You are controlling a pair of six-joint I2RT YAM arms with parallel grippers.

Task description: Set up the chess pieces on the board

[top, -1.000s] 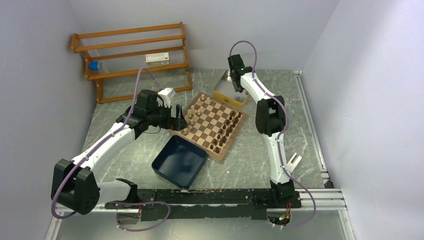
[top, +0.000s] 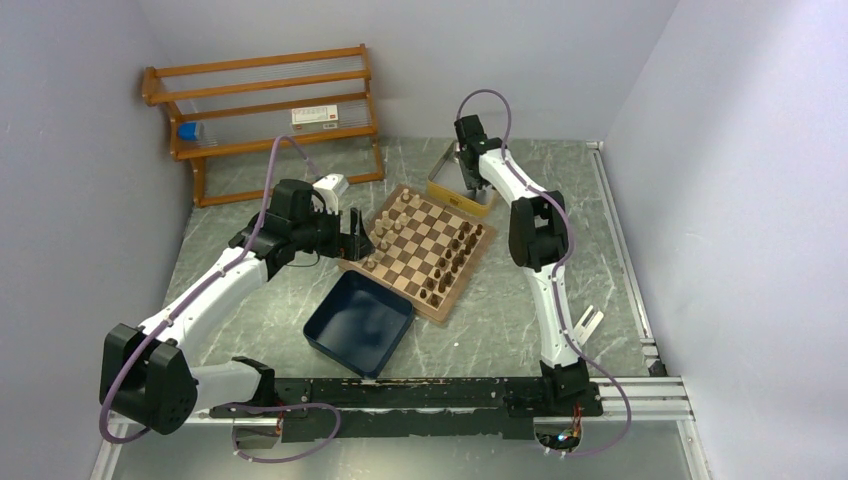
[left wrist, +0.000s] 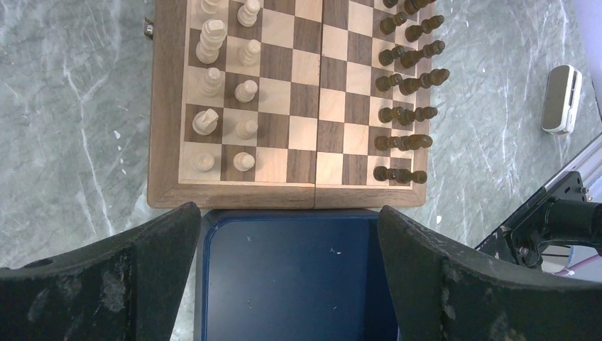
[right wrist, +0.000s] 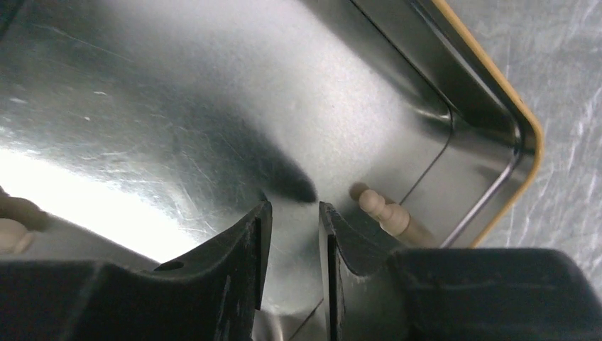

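The chessboard [top: 424, 240] lies mid-table. Dark pieces [left wrist: 408, 82] stand in two rows along its right side; light pieces [left wrist: 213, 85] occupy squares on its left side. At the back, a yellow-rimmed metal box [top: 460, 200] contains a light piece [right wrist: 387, 213], lying near a corner in the right wrist view, and part of another light piece [right wrist: 13, 233] at the left edge. Inside this box my right gripper is lowered, its fingers slightly apart with nothing visible between the tips. Beside the board's left edge, my left gripper [top: 357, 235] stands open and empty.
An empty dark blue bin [top: 357, 325] sits in front of the board. A wooden rack [top: 265, 150] stands at the back left. The table right of the board is clear, apart from a small white object [top: 588, 326] near the right edge.
My right gripper has come down lower into the box and shifted slightly toward the front. The left arm and the pieces on the board look unchanged.
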